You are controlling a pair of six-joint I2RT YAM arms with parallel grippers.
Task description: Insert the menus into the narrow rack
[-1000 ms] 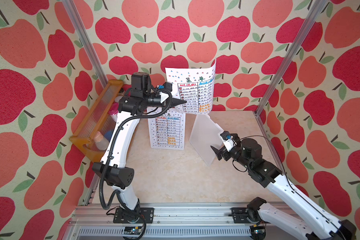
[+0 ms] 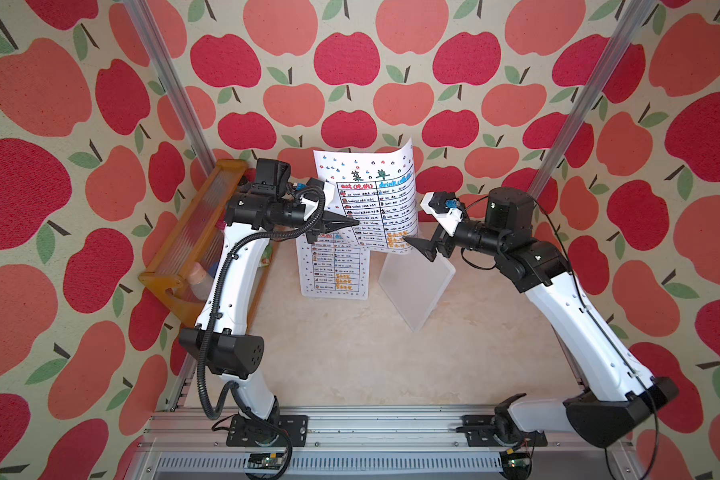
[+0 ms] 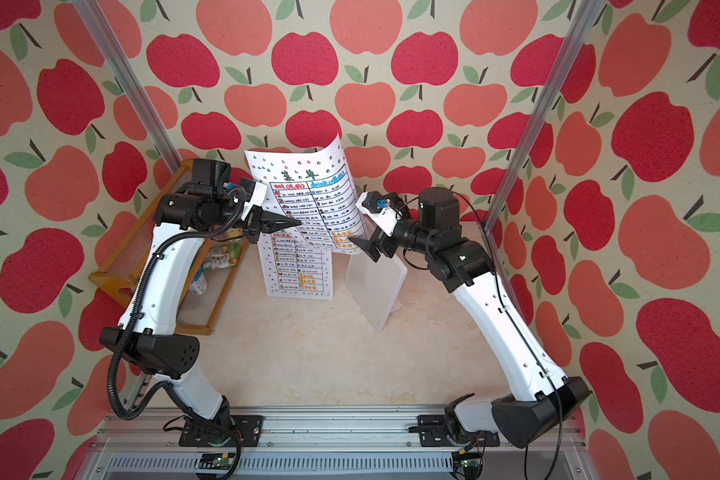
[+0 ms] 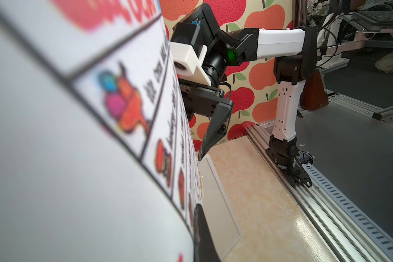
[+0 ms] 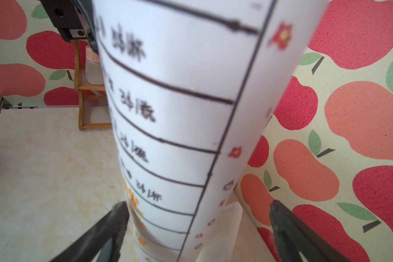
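My left gripper (image 2: 334,222) is shut on the edge of a curled paper menu (image 2: 384,200), holding it in the air. My right gripper (image 2: 421,244) stands open beside the menu's lower right corner; in the right wrist view its fingers flank the blurred curled sheet (image 5: 174,131). A second menu (image 2: 333,272) stands behind and below. To its right a white board-like piece (image 2: 416,292) stands at a slant; whether it is the rack cannot be told.
A wooden shelf (image 2: 160,268) with jars and packets fills the left side. The front of the tabletop (image 2: 376,360) is clear. Patterned walls close in the back and sides.
My right gripper has risen to the held menu's lower right corner. My left gripper has moved left and down with the menu, which has shifted the same way.
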